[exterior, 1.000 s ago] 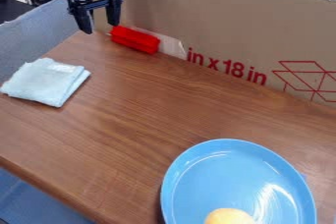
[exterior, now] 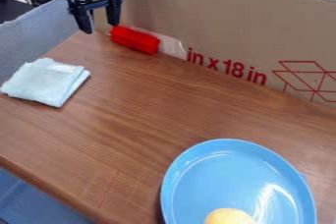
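My black gripper [exterior: 98,15] hangs at the top left, above the table's far end, its two fingers apart with nothing visible between them. Just right of and below it, a red cylindrical object [exterior: 136,39] lies against the cardboard wall. A folded pale blue cloth [exterior: 45,81] rests on the table's left side. At the lower right is a blue plate [exterior: 237,169] holding a round pale yellow item [exterior: 229,216], cut off by the frame's edge.
A cardboard panel [exterior: 243,31] runs along the back, and a grey padded surface [exterior: 33,36] borders the left. The middle of the wooden table [exterior: 157,110] is clear.
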